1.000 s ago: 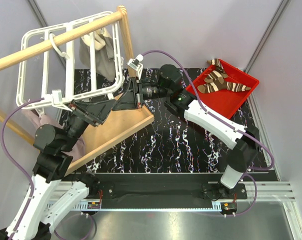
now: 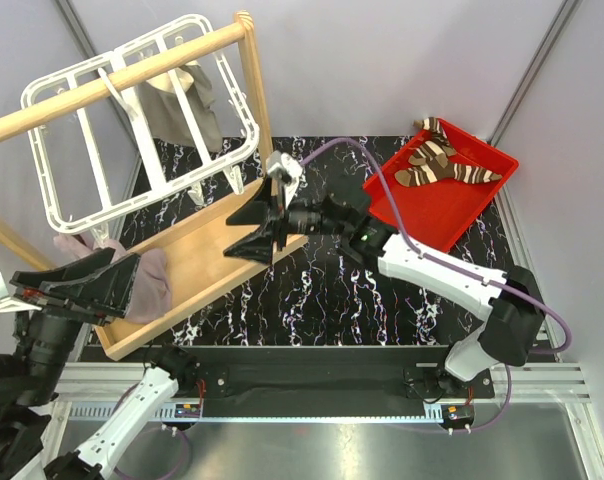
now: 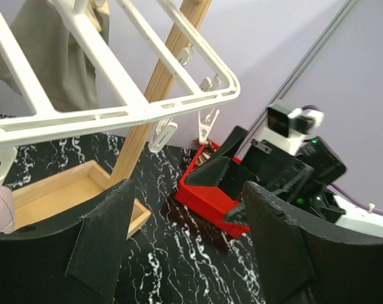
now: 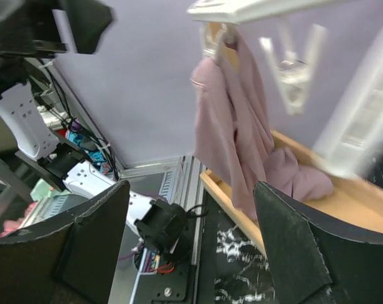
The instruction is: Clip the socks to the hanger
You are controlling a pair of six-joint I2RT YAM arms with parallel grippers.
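Observation:
The white hanger [image 2: 147, 150] hangs tilted from a wooden rack, with white clips [image 3: 163, 135] along its edge. A grey sock [image 2: 184, 108] hangs at its back, and a pink sock [image 4: 224, 120] hangs near a front clip. Brown striped socks [image 2: 447, 167] lie in the red bin [image 2: 422, 210]. My left gripper [image 2: 125, 280] is at the left, beside the pink sock in the top view, its fingers apart and empty in its wrist view. Near the hanger's right front corner, my right gripper [image 2: 237, 228] stands open with nothing between its fingers.
The wooden rack's bar [image 2: 112, 82] crosses over the hanger, and its tray base [image 2: 217, 245] lies below. Black marbled table [image 2: 312, 310] is clear between the tray and the bin. A purple hose [image 2: 382, 180] runs along the right arm.
My left gripper has drawn away from the right one, toward the left. The right gripper's fingers have spread from shut to open. The hanger has swung slightly left.

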